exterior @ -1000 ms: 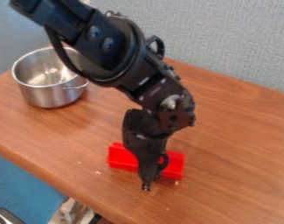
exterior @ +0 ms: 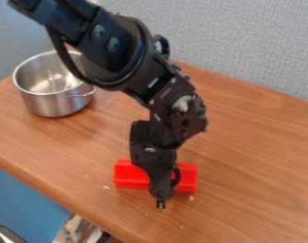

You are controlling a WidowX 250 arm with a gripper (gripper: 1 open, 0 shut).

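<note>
My black gripper (exterior: 161,195) reaches down from the upper left to a red rectangular object (exterior: 131,175) lying on the wooden table near its front. The fingers come down over the middle of the red object and hide part of it. The gripper looks closed on it, though the far finger is hard to make out.
A steel pot (exterior: 47,90) with handles stands at the back left of the table. The right half of the table is clear. A grey wall runs behind, and a blue surface lies beyond the left front edge.
The arm and gripper have shifted slightly to the left, and the red object has moved a little left with them.
</note>
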